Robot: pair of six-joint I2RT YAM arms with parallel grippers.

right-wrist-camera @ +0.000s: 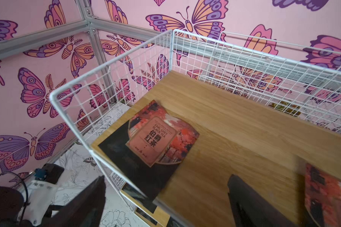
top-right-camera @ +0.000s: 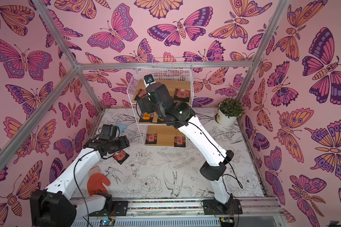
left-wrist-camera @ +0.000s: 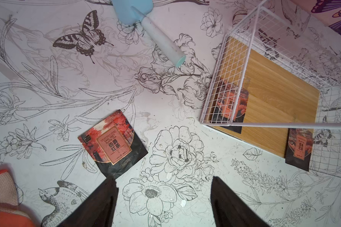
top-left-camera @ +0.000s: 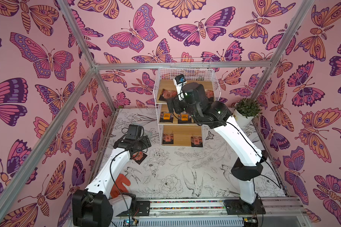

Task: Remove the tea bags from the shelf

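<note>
A white wire shelf (top-left-camera: 159,130) with three wooden levels stands at the back. On its top level lie two dark-red tea bags; the left one (right-wrist-camera: 153,140) overhangs the front edge, and the other tea bag (right-wrist-camera: 325,196) is at the right. Orange-labelled tea bags (top-left-camera: 166,116) sit on the middle level, partly hidden by my right arm. Two more, the left tea bag (left-wrist-camera: 231,104) and right tea bag (left-wrist-camera: 299,147), lie at the bottom. One loose tea bag (left-wrist-camera: 114,144) is on the table. My right gripper is open before the top level, empty. Above the table, my left gripper stands part open, empty.
A potted plant (top-left-camera: 247,109) stands right of the shelf. A pale-blue tool (left-wrist-camera: 159,36) lies on the table left of it. Near the left arm's base is an orange-red glove (top-right-camera: 97,184). The table's front middle is clear.
</note>
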